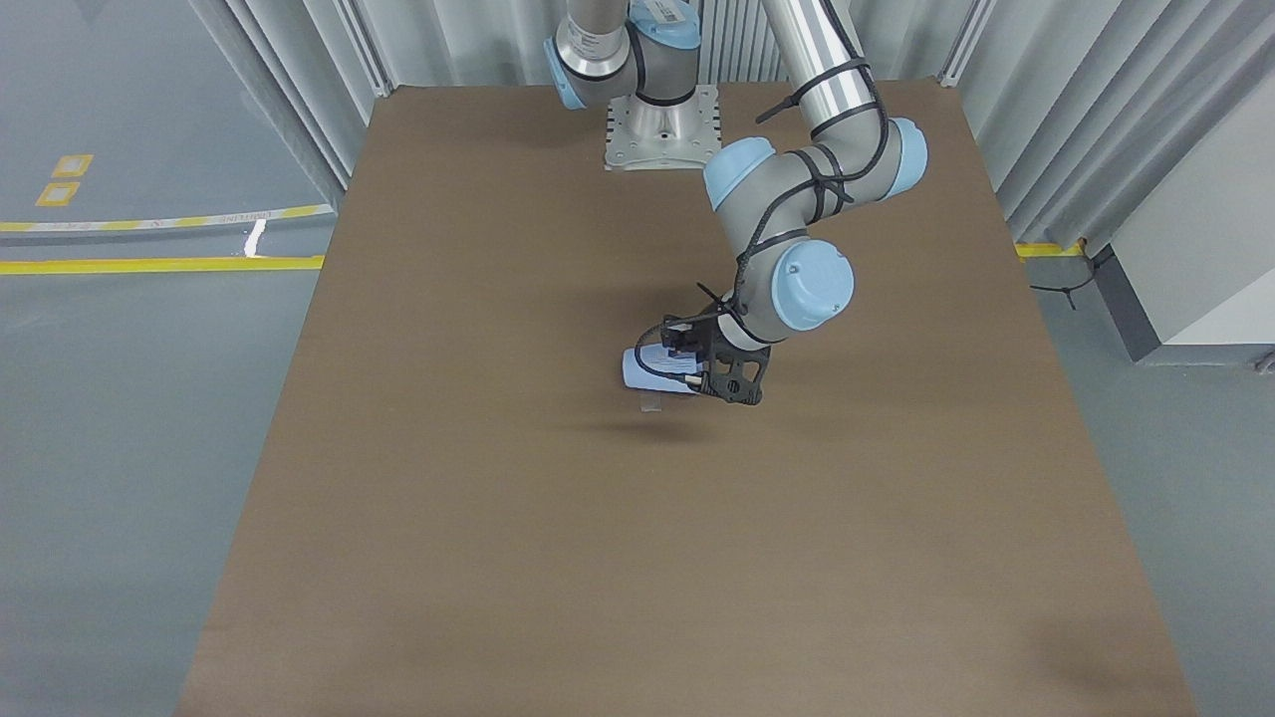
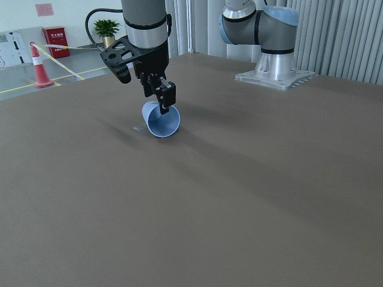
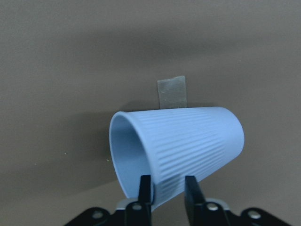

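Note:
A light-blue ribbed cup [image 3: 193, 141] lies on its side on the brown table [image 1: 669, 550], also visible in the front view [image 1: 648, 370] and left view [image 2: 157, 122]. A small piece of grey tape [image 3: 171, 92] sits beside it. My gripper is down at the cup's mouth, one finger at the rim and the other just outside the cup's lower side. The fingers stand apart with a gap between them; I cannot tell whether they press on the wall. In the front view the gripper mostly hides behind its housing.
The base of my own arm [image 1: 663, 143] stands at the back edge of the table. The rest of the tabletop is bare, with wide free room in front and on both sides.

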